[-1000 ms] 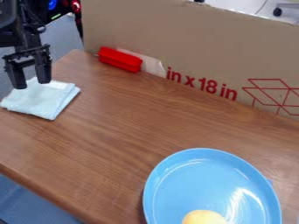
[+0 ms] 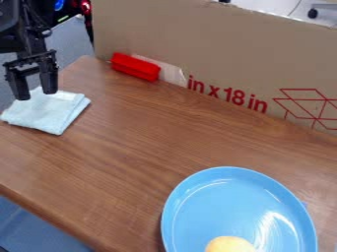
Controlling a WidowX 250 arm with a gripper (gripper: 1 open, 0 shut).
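My gripper [image 2: 34,83] is at the far left, its two dark fingers pointing down over a folded pale cloth [image 2: 45,112] that lies on the wooden table [image 2: 145,148]. The fingers stand apart, with no held object visible between them; whether they touch the cloth is hard to tell.
A red cylinder [image 2: 134,67] lies at the back against a cardboard wall [image 2: 224,49]. A blue plate [image 2: 263,207] with a pale yellow round item [image 2: 230,245] sits at the front right. The middle of the table is clear. The table's edge runs along the lower left.
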